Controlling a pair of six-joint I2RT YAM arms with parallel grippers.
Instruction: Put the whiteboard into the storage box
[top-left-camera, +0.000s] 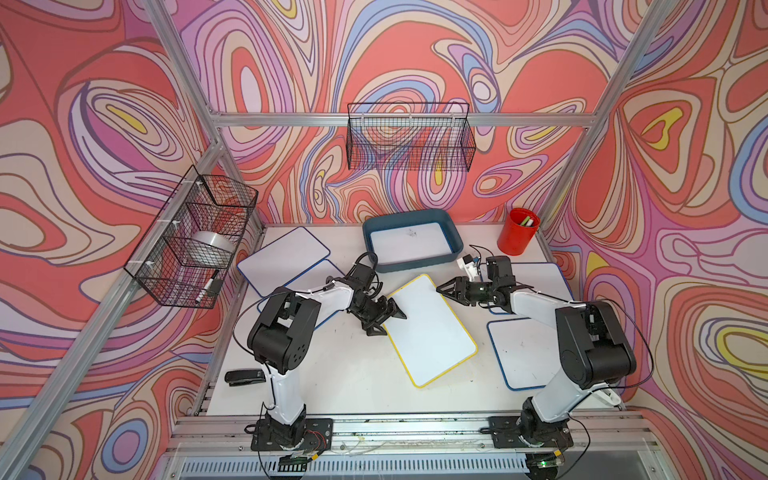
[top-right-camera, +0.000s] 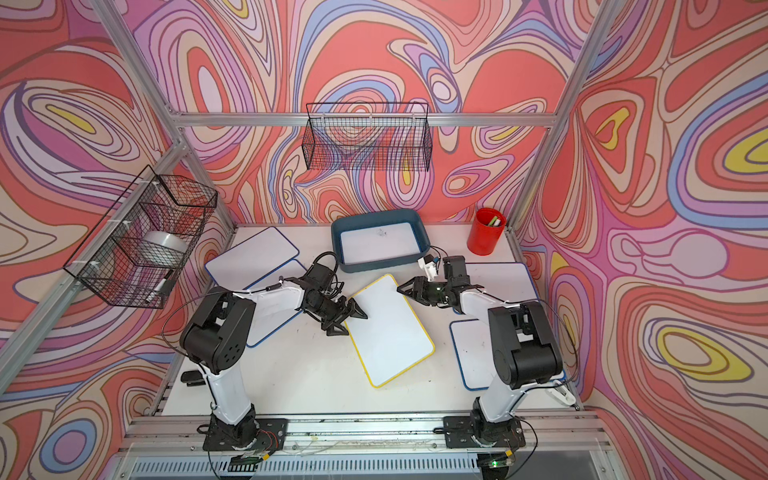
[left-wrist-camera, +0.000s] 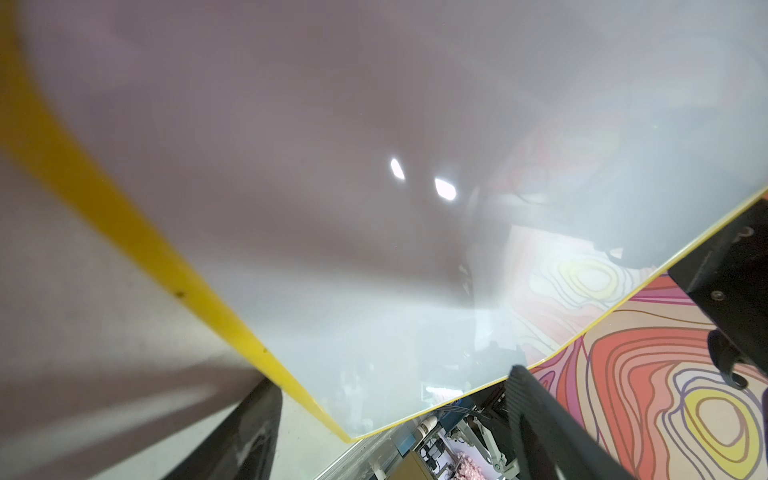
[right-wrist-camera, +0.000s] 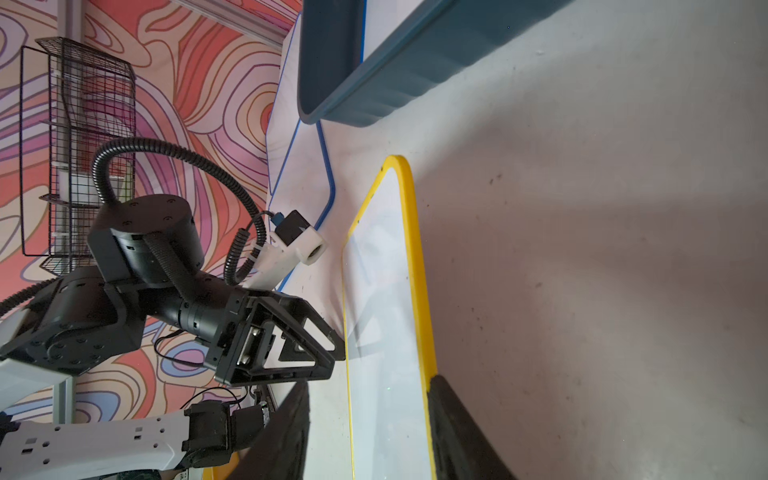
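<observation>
The yellow-edged whiteboard (top-left-camera: 430, 336) lies in the middle of the front table area, its right side tilted up. My left gripper (top-left-camera: 382, 320) is at its left edge, fingers apart; in the left wrist view the board fills the space above and between the fingertips. My right gripper (top-right-camera: 406, 289) stands open at the board's far right edge, the yellow rim (right-wrist-camera: 416, 304) by its fingertips in the right wrist view. Whether either holds the board is unclear. The dark teal storage box (top-left-camera: 412, 260) stands behind, with a white board inside.
Blue-edged whiteboards (top-left-camera: 280, 254) lie at the left and right (top-left-camera: 524, 352). A red cup (top-left-camera: 516, 236) with markers stands at the back right. Wire baskets hang on the frame. The front left table is mostly clear.
</observation>
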